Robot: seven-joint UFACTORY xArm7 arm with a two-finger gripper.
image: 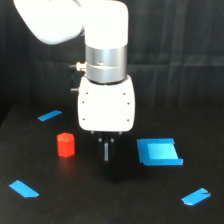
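Note:
A red block (66, 144) stands on the dark table, left of centre. My white gripper (106, 150) hangs over the middle of the table, to the right of the block; its slim fingers are too small and dark to tell whether they are open or shut. A light blue square outlined in blue tape (159, 152) lies right of the gripper.
Blue tape strips lie at the back left (49, 115), front left (24, 188) and front right (196, 196). The rest of the dark table (110, 200) is clear, with a dark curtain behind.

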